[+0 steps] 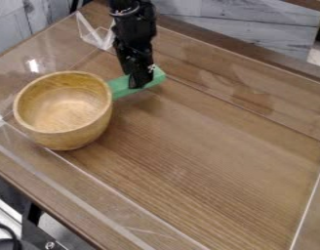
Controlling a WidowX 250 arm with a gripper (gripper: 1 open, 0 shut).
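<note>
A green flat object [121,87] lies on the wooden table behind a tan bowl [63,109]. The black gripper [140,78] hangs from above, its tips at the green object's middle to right part. Whether its fingers are closed on the object cannot be made out.
The wooden table [209,166] is clear to the right and in front. A pale wood-grain board [241,24] runs along the back. Some clear material lies at the back left by the arm.
</note>
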